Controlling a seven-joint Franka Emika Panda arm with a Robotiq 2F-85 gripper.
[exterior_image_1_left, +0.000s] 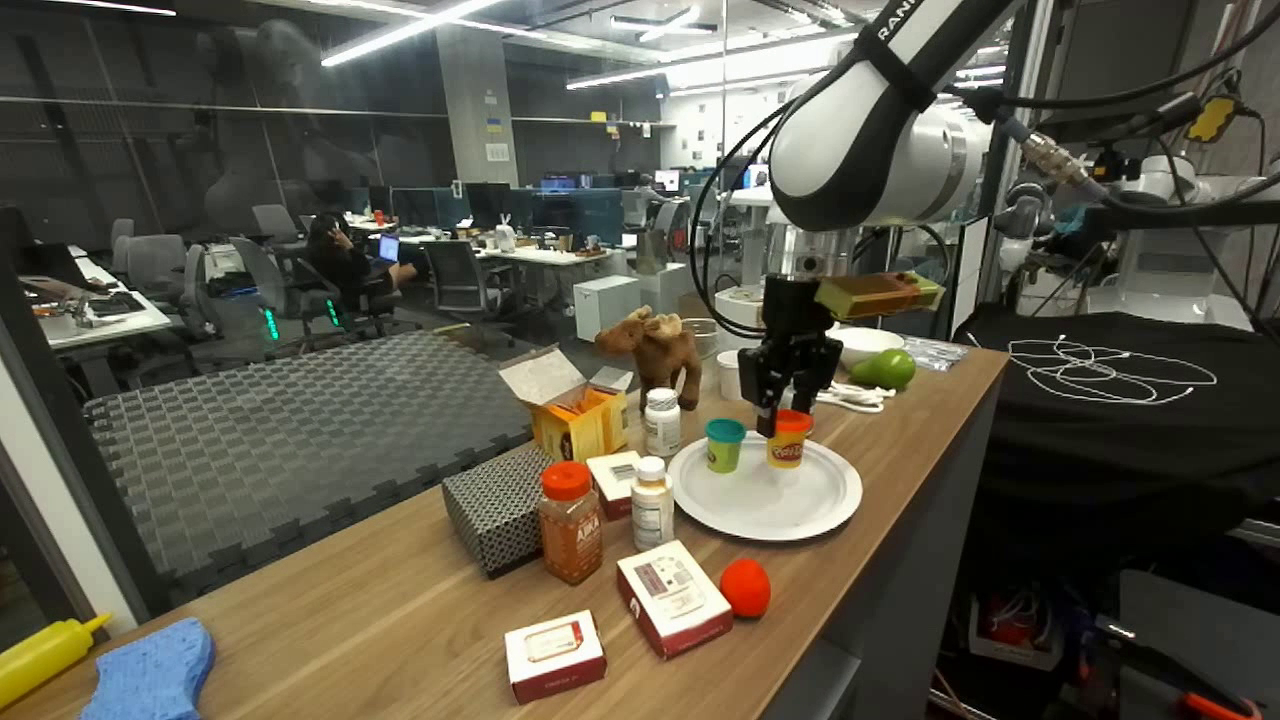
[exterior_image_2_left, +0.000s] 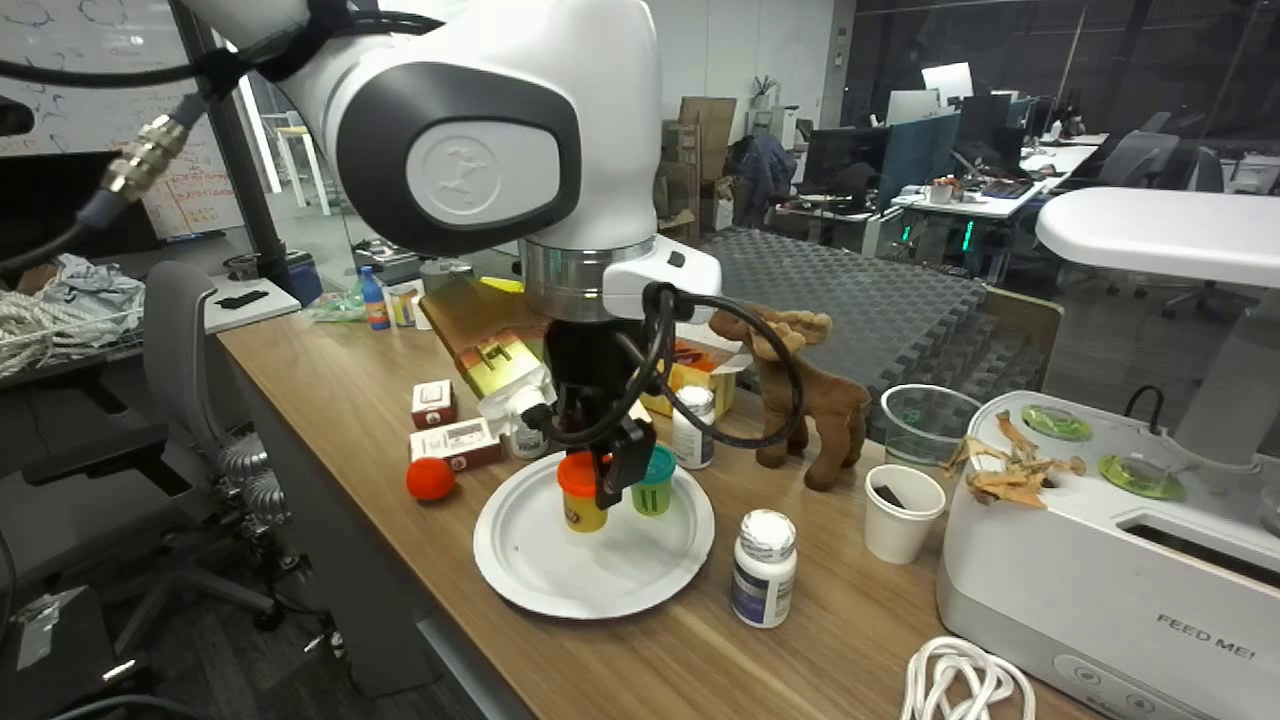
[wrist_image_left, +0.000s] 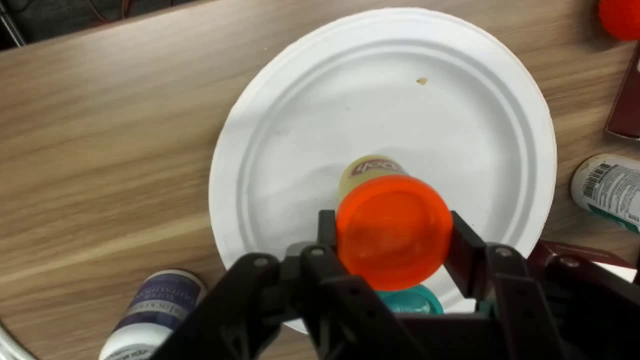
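Note:
An orange-lidded yellow Play-Doh tub is upright over the white plate, its lid clasped by my gripper. In the wrist view a finger stands on each side of the orange lid, touching it. Whether the tub's base rests on the plate or hangs just above it, I cannot tell. Beside it on the plate stands a green tub with a teal lid; in the wrist view the orange lid and my fingers hide most of it.
A white pill bottle is close to the plate, with a paper cup and brown toy moose farther off. An orange ball and several boxes and bottles crowd the other side. The plate's table-edge half is bare.

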